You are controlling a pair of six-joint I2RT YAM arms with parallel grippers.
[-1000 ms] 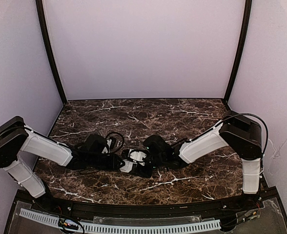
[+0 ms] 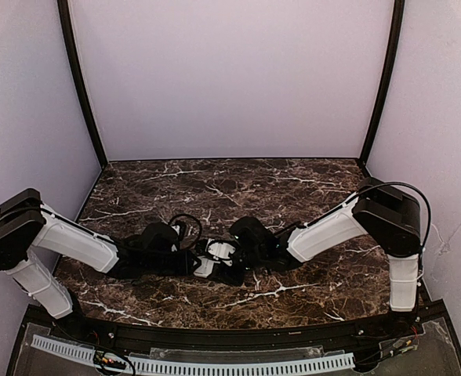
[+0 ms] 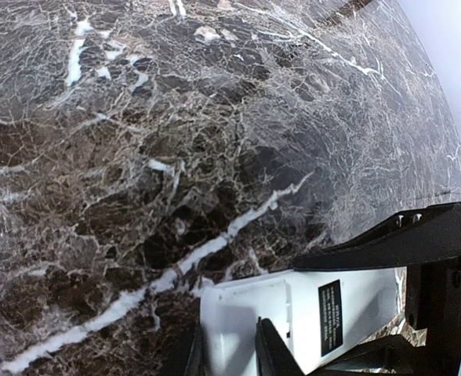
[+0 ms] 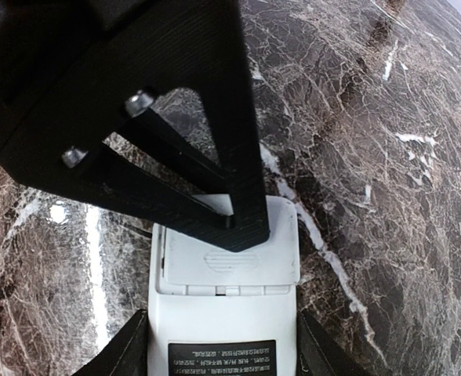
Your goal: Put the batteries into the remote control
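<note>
The white remote control point(image 3: 301, 313) lies back up between my grippers at the table's centre front. Its battery cover point(image 4: 223, 266) sits on the far end in the right wrist view, under the black fingers of my left gripper, which are closed on that end. My right gripper has a finger against each long side of the remote, beside the label. I see no loose batteries; the inside of the compartment is hidden by the cover.
The marble tabletop point(image 2: 230, 180) is bare behind and beside the arms. Pale walls stand at the back and both sides.
In the top view my left arm's wrist has shifted slightly toward the front of the table. The right arm looks almost unchanged.
</note>
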